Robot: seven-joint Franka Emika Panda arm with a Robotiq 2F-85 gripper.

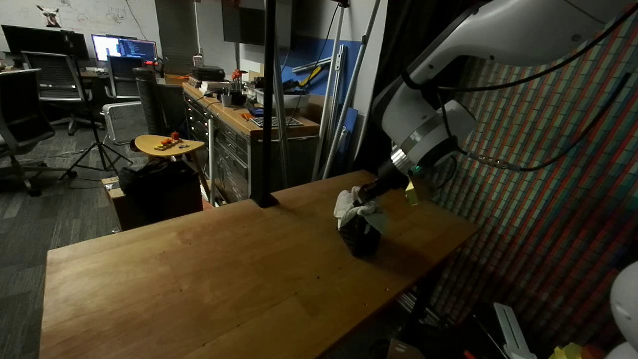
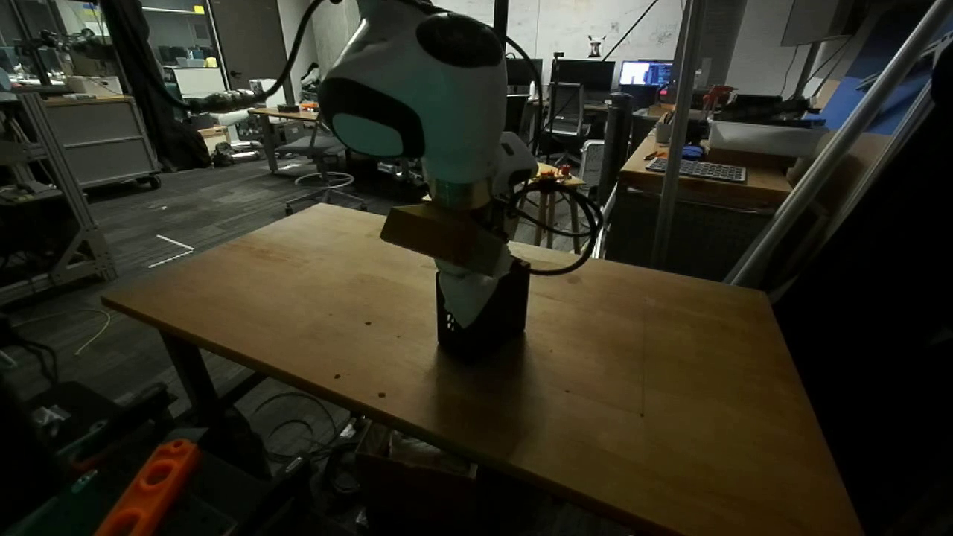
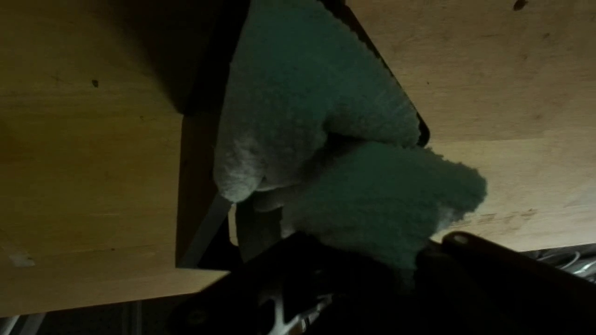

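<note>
A black open-topped box (image 1: 360,237) stands upright on the wooden table, towards its right end in exterior view 1. Pale cloth (image 1: 353,207) lies bunched over the box's top and drapes down its side. In exterior view 2 a corner of the cloth (image 2: 467,298) hangs over the wall of the black box (image 2: 500,308). My gripper (image 1: 362,194) reaches down at a slant to the box's top and is shut on the cloth. In the wrist view, folds of cloth (image 3: 357,190) run to the dark fingers (image 3: 463,245) and hide most of the box's opening.
The wooden table (image 1: 197,281) is bare around the box, with wide free room to the left. A black post (image 1: 267,119) stands at the table's back edge. A patterned curtain (image 1: 538,161) hangs close on the right.
</note>
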